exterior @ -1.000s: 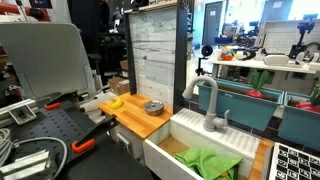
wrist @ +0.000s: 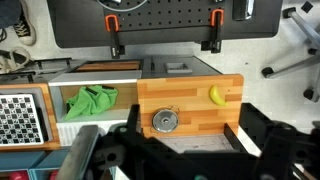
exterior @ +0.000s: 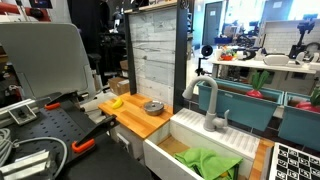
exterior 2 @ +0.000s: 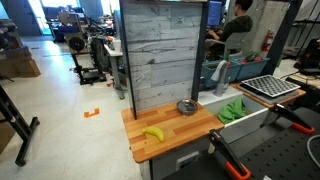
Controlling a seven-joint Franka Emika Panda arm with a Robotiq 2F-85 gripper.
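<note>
My gripper stands open at the bottom of the wrist view, its dark fingers wide apart with nothing held between them. Beneath it spreads a wooden counter (wrist: 190,96) carrying a round metal bowl or lid (wrist: 165,121) and a yellow banana-like item (wrist: 217,95). In exterior view 1, the yellow item (exterior: 118,103) lies left of the metal piece (exterior: 153,107). A crumpled green cloth (exterior: 208,163) rests in the white sink (exterior: 170,162). Neither exterior view clearly shows the gripper.
A grey faucet (exterior: 212,95) rises behind the sink. A tall panel (exterior 2: 170,60) backs the counter. A white grid rack (wrist: 20,115) lies beyond the sink. Dark brackets with orange parts (wrist: 115,35) project from the black table (wrist: 160,20) toward the counter.
</note>
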